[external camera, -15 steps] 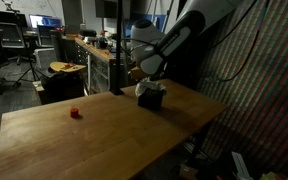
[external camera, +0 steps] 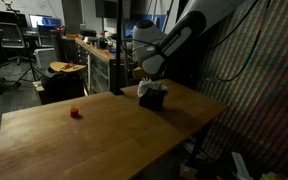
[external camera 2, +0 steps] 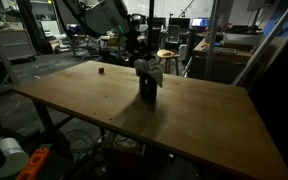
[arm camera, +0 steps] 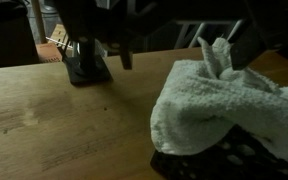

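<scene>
A white towel (arm camera: pixel 209 105) is draped over a black perforated container (arm camera: pixel 219 160) in the wrist view, with a fold standing up near its top. Exterior view 1 has the same towel (external camera: pixel 152 87) on the dark container (external camera: pixel 153 100) toward the table's right side. My gripper is open, its dark fingers spread across the top of the wrist view. The right-hand finger (arm camera: pixel 248 45) appears close to the raised fold; whether they touch is unclear. In exterior view 2, the towel (external camera 2: pixel 149 68) partly covers the container (external camera 2: pixel 148 88).
A small red object (external camera: pixel 74 112) sits far off on the left of the wooden table (external camera: pixel 94 145). Most of the tabletop between it and the container is bare. A dark upright post (external camera: pixel 118 50) stands at the table's back edge.
The arm has shifted only slightly near the towel. The container and the red object stay in the same places.
</scene>
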